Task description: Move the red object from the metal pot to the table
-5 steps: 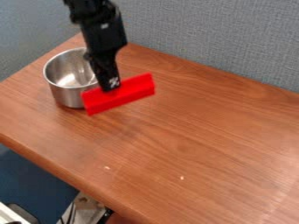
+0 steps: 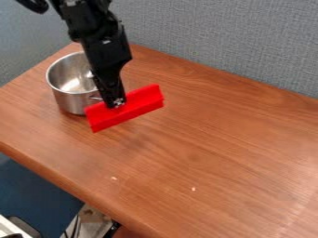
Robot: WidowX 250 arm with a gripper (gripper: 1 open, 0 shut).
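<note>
The red object, a long block with a lengthwise groove, is just in front of and to the right of the metal pot. My black gripper reaches down onto the block's middle and is shut on it. The block slants, its right end farther back than its left. Whether its underside touches the table cannot be made out. The arm hides part of the pot's right rim; the visible part of the pot's inside looks empty.
The wooden table is bare to the right and in front, apart from tiny specks. A grey partition stands along the back edge. At the lower left, beyond the table's edge, are cables.
The red block has tilted, so more of its grooved side shows, and it sits slightly lower. My gripper has shifted a little with it. The pot has not moved.
</note>
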